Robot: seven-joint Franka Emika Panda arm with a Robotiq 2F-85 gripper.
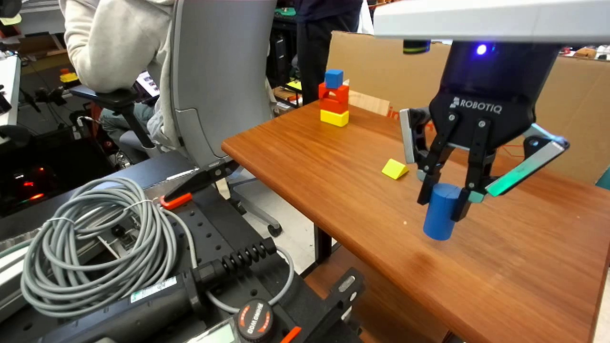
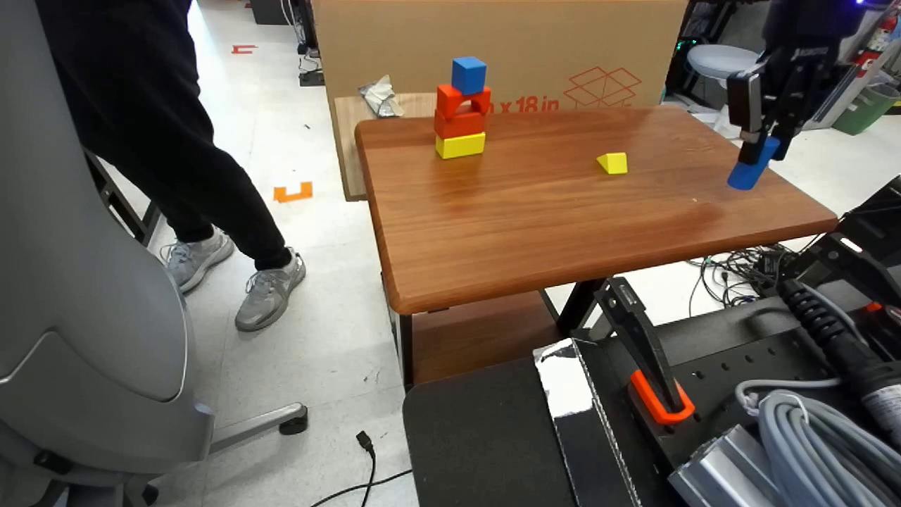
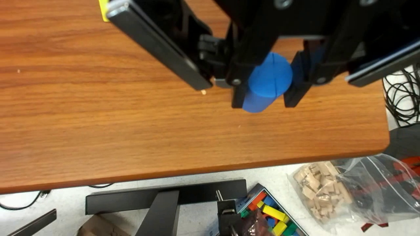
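In exterior view 1 my gripper (image 1: 441, 209) is shut on a blue cylinder (image 1: 439, 227), one finger on each side of its upper part. The cylinder's top face, marked with a thin line, shows between the fingers in the wrist view, where the cylinder (image 3: 271, 76) looks tilted. From exterior view 2 the cylinder (image 2: 747, 177) also leans, near the table's right end. Whether its base touches the tabletop, I cannot tell. A yellow triangular block (image 1: 394, 168) lies on the table, apart from the gripper.
Toward the far left corner stands a stack: a yellow block (image 2: 460, 146), a red block (image 2: 458, 125), a red arch (image 2: 448, 101) and a blue cube (image 2: 469, 75) on top. Wooden table (image 2: 540, 203) with a yellow triangular block on it lies between stack and gripper. A cardboard box (image 1: 366, 63) borders the back.
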